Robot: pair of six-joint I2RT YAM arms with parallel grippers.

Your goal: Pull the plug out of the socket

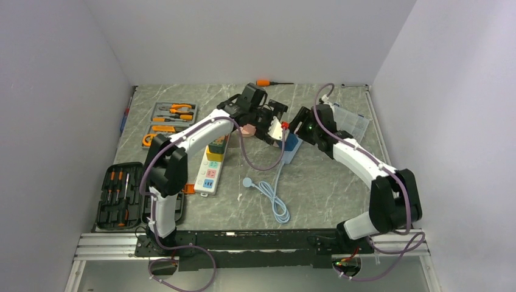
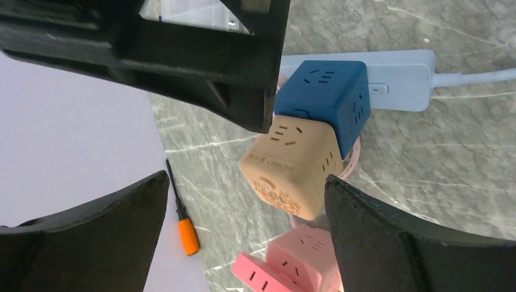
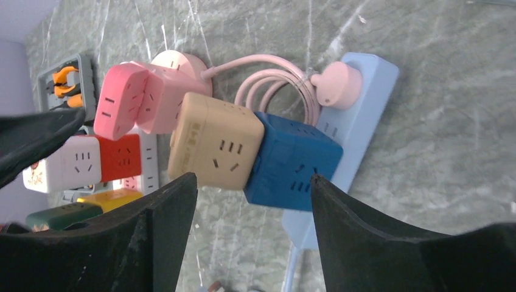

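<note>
The light-blue power strip (image 2: 401, 79) lies on the marble table, a dark blue cube plug (image 2: 331, 88) at its corded end. A tan cube plug adjoins the blue one; the seam between them shows in the right wrist view, and I cannot tell whether they are still joined. My left gripper stands open, its fingers spread on either side of the tan plug's near end. My right gripper has its fingers apart too, with parts of the tan plug (image 3: 219, 143) and blue plug (image 3: 295, 161) seen beyond the gap. Contact is unclear.
A pink plug (image 3: 164, 100) with a coiled pink cord (image 3: 268, 79) sits close by. A white power strip (image 1: 210, 176) and tool cases (image 1: 118, 194) occupy the left. The two grippers crowd each other. Bare table (image 1: 322, 188) lies at front right.
</note>
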